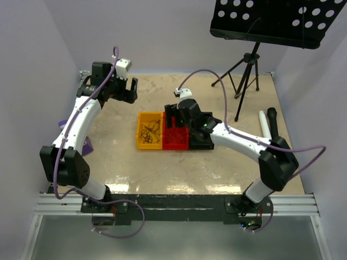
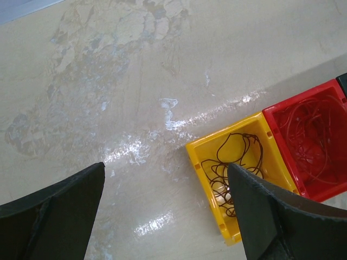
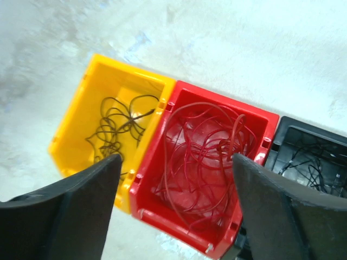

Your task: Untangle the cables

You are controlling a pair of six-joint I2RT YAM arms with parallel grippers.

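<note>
Three joined bins stand on the table. Black cables (image 3: 116, 127) lie loosely in the yellow bin (image 3: 77, 116). The red bin (image 3: 187, 89) holds a tangle of red cables (image 3: 203, 157), one loop rising toward its rim. Dark cables (image 3: 312, 165) lie in the black bin (image 3: 312, 130). Over the red bin hangs my right gripper, its fingers parted and nothing seen gripped between them. My left gripper is open and empty, up at the table's back left, away from the bins.
A black music stand (image 1: 249, 62) stands at the back right. White and black rods (image 1: 272, 122) lie along the right side. Something purple (image 1: 87, 145) is partly behind the left arm. Bare table (image 1: 152, 170) lies in front of the bins.
</note>
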